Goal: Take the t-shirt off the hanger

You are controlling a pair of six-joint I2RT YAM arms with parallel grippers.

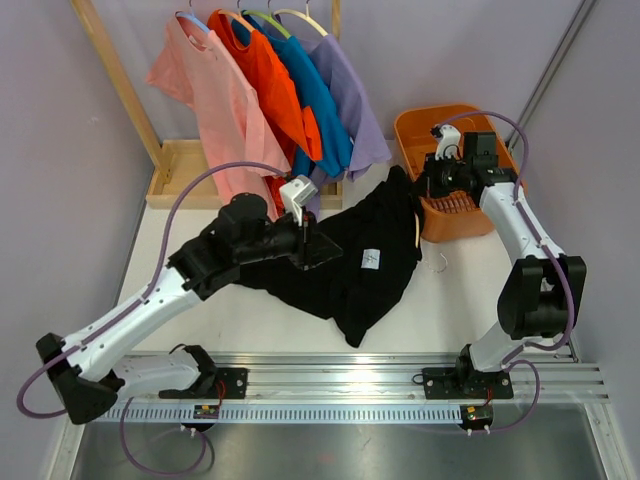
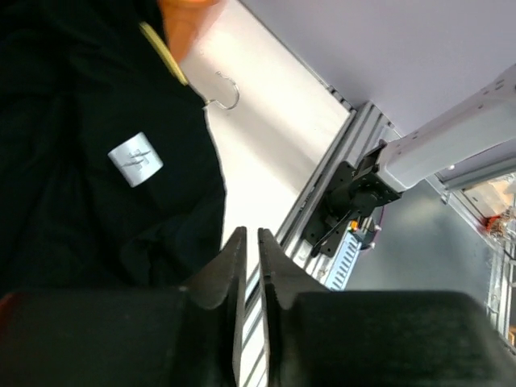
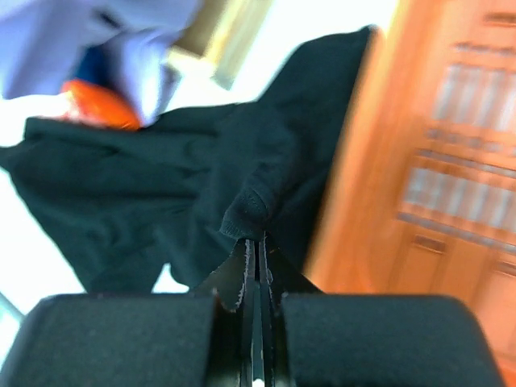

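Observation:
The black t-shirt [image 1: 350, 280] lies spread on the white table, with a white label on it. A yellow hanger [image 2: 161, 52] with a wire hook shows at its right edge, partly under the cloth. My left gripper [image 1: 315, 250] is above the shirt's middle left, its fingertips nearly together with a narrow gap and nothing seen between them. My right gripper is at the upper right corner beside the bin, shut on the black fabric, which bunches at its fingertips.
An orange bin [image 1: 460, 225] stands at the back right, against the shirt. A wooden rack [image 1: 125, 80] with pink, orange, blue and purple shirts on hangers fills the back left. Bare table shows along the front.

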